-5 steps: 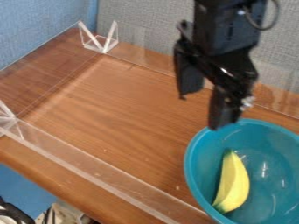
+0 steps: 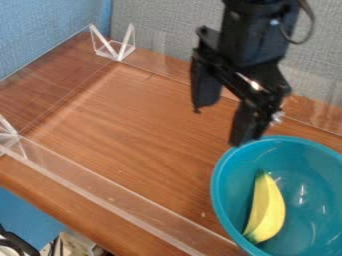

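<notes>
My black gripper [image 2: 225,105] hangs over the right part of the wooden table, high above and just behind a teal bowl [image 2: 321,220]. It stands open with nothing visible between its fingers. A yellow banana [image 2: 267,208] lies in the left part of the bowl.
The wooden table [image 2: 120,130] is clear at the left and middle. White wire brackets [image 2: 114,45] stand at its back left and left edge, and a clear strip runs along the front. A grey wall is behind.
The gripper has shifted slightly left over the last second. The bowl and banana have not moved.
</notes>
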